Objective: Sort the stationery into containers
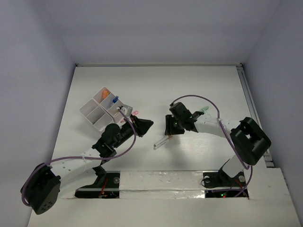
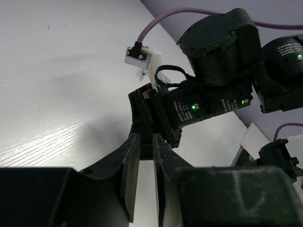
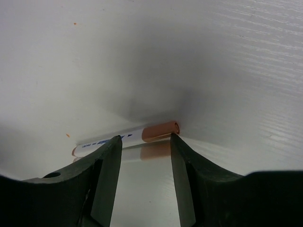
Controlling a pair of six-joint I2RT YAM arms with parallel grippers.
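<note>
Two pen-like sticks with brown ends [image 1: 161, 142] lie side by side on the table; in the right wrist view the upper one [image 3: 108, 141] and lower one [image 3: 156, 151] are just beyond my fingers. My right gripper [image 1: 169, 127] is open above them. My left gripper [image 1: 148, 124] hangs in the air left of it, fingers close together with a narrow gap and nothing seen between them. A white compartmented container [image 1: 90, 108] at the left holds an orange item [image 1: 105, 94] and a blue item [image 1: 115, 100].
A pink item [image 1: 135, 113] lies by the container, partly behind my left arm. A pale green item [image 1: 205, 109] lies behind the right arm. The back middle of the table is clear.
</note>
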